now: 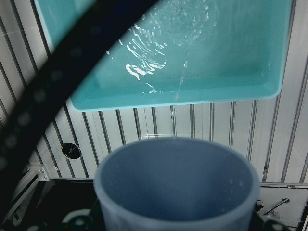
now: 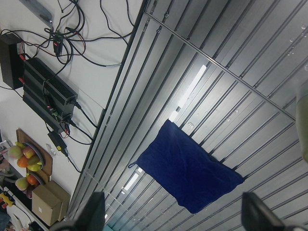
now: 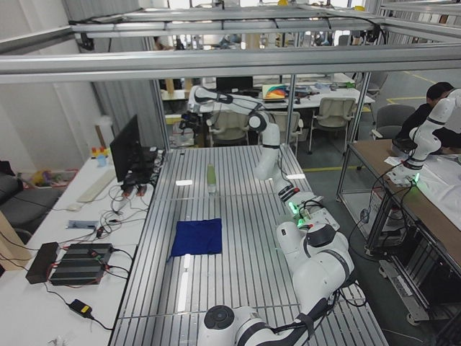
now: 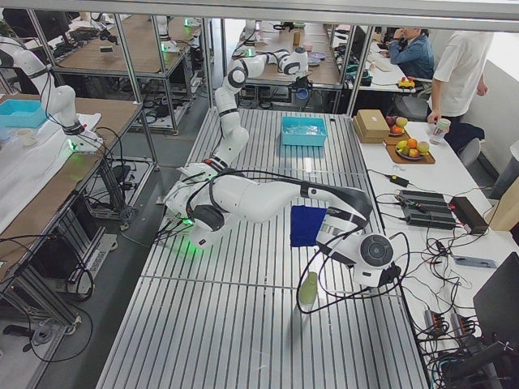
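Note:
A blue-grey cup [image 1: 175, 211] fills the bottom of the left wrist view, held by my left gripper [image 4: 302, 86], whose fingers are mostly hidden behind it. Beyond its rim is a cyan bin [image 1: 231, 94], with a thin trickle of water between them. My right gripper [image 3: 189, 121] is raised at the far end of the table; in the right wrist view its two fingers are wide apart, nothing between them. A green bottle [image 3: 211, 178] stands below it, slightly to the right. A dark blue cloth [image 2: 187, 171] lies flat on the slatted table.
Left of the table in the camera left view stand a monitor [image 3: 127, 155], power boxes [image 3: 75, 267] and cables on a white desk. Cardboard boxes [image 4: 371, 126] and fruit plates [image 4: 412, 154] are on that desk too. The slatted table around the cloth is largely bare.

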